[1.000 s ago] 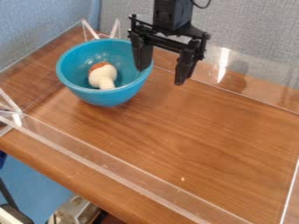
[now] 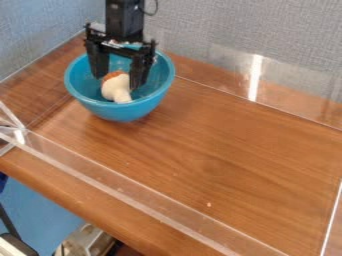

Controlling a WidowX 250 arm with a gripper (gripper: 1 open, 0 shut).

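A blue bowl (image 2: 130,107) sits at the left of the wooden table. Inside it lies a pale object with an orange top (image 2: 118,89). My black gripper (image 2: 118,68) hangs over the bowl, its two fingers spread and reaching down inside the rim, around or just above the object. Whether the fingers touch it is not clear.
The wooden table (image 2: 214,170) is clear to the right and front. Clear low walls edge it, with grey textured panels behind and at the left.
My gripper has moved left, from beside the bowl's right part to over its middle and down into it. The bowl looks about where it was.
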